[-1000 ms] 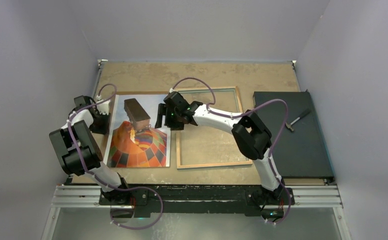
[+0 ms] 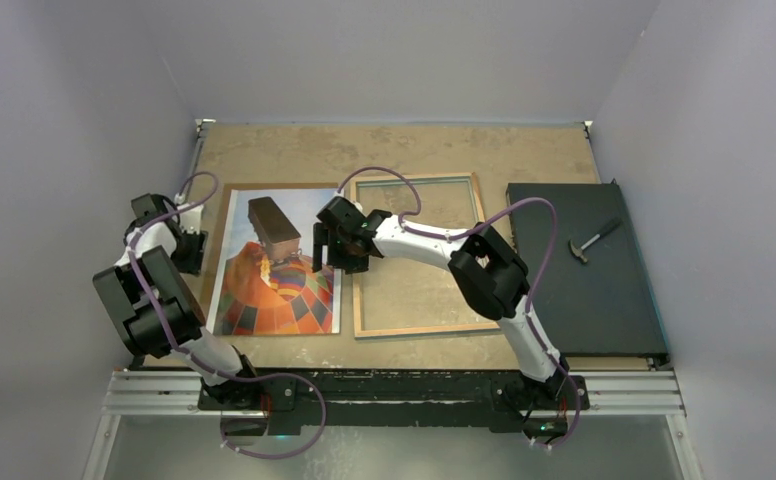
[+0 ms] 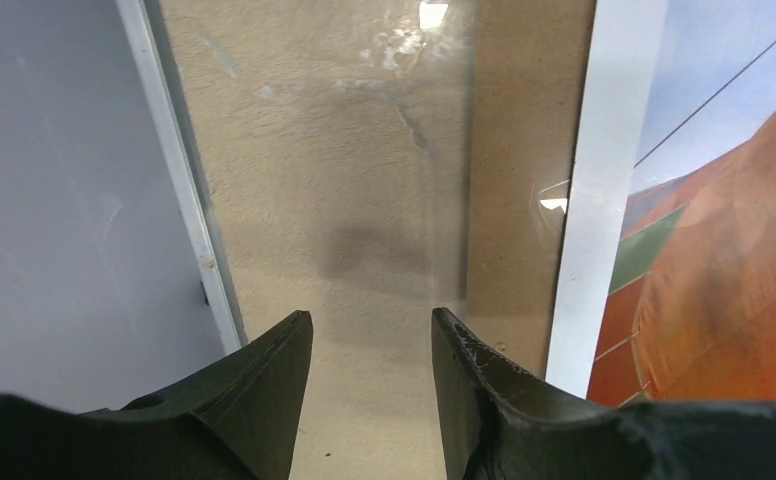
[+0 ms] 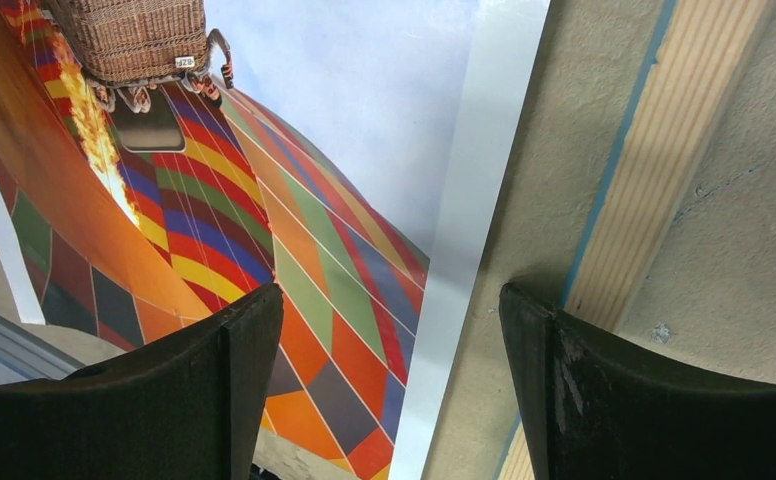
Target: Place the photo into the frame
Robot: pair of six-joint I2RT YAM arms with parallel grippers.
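Note:
The hot-air balloon photo (image 2: 274, 290) lies on a brown board (image 3: 519, 180) at left of the table, its white border showing along both sides in the wrist views. To its right lies the wooden frame (image 2: 414, 332), with a light wood rim (image 4: 649, 170). My left gripper is open beside the photo's left edge, over bare table, nothing between its fingers. My right gripper is open over the photo's right border and the gap beside the frame's left rim, holding nothing.
A dark board (image 2: 579, 300) with a hammer (image 2: 594, 240) lies at the right. The back strip of the table (image 2: 414, 145) is clear. A wall (image 3: 74, 250) bounds the left edge.
My left gripper has moved outward from the photo's left edge and slightly toward the front. My right arm moved slightly left and toward the front.

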